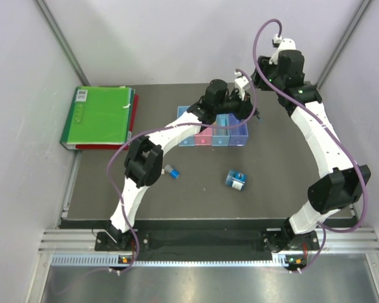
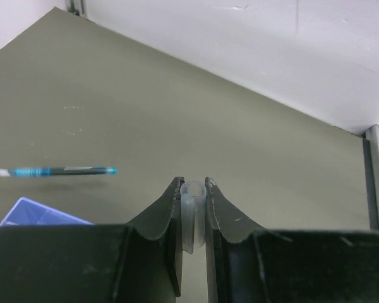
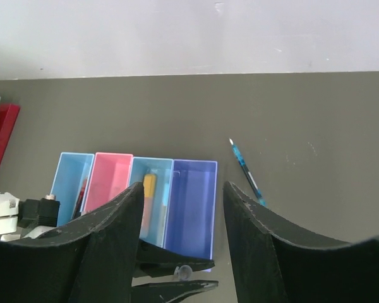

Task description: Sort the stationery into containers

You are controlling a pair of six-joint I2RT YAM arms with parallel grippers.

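A teal-and-black pen [image 2: 69, 171] lies past the blue bin [image 2: 41, 216] in the left wrist view, and right of the bins in the right wrist view [image 3: 246, 170]. My left gripper is shut on a translucent pen cap, above the right end of the bins. My right gripper is open, high over the back right, with nothing between its fingers. The row of bins has light blue [image 3: 68, 180], pink [image 3: 107, 177], light blue and dark blue [image 3: 191, 189] compartments; one holds a yellow item [image 3: 149, 186].
Green folders [image 1: 98, 117] on a red one lie at the left. A small blue-capped item [image 1: 172, 172] and a blue jar [image 1: 235, 180] lie on the front part of the grey table [image 1: 278, 189]. Walls border the back and sides.
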